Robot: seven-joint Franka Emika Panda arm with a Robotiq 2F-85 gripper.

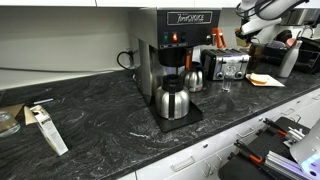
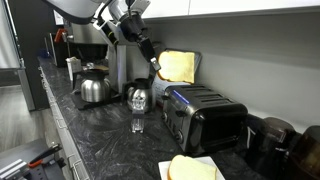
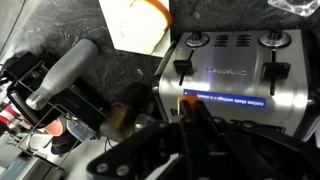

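My gripper (image 2: pixel 154 68) hangs above the counter by the toaster, and its dark fingers point down. In the wrist view, a small yellow-orange thing (image 3: pixel 189 100) shows at the fingertips, and the fingers are shut on it; most of it is hidden, so I cannot tell what it is. The silver and black toaster (image 2: pixel 207 117) stands below, its two levers showing in the wrist view. Bread slices (image 2: pixel 190 168) lie on a white sheet (image 3: pixel 118 28) beside the toaster.
A clear glass (image 2: pixel 138 119) stands in front of the toaster. The coffee maker (image 1: pixel 183 42) with a steel carafe (image 1: pixel 172 101) blocks the middle of the counter. A carton (image 1: pixel 47 130) lies at the left, with bare counter (image 1: pixel 105 115) between.
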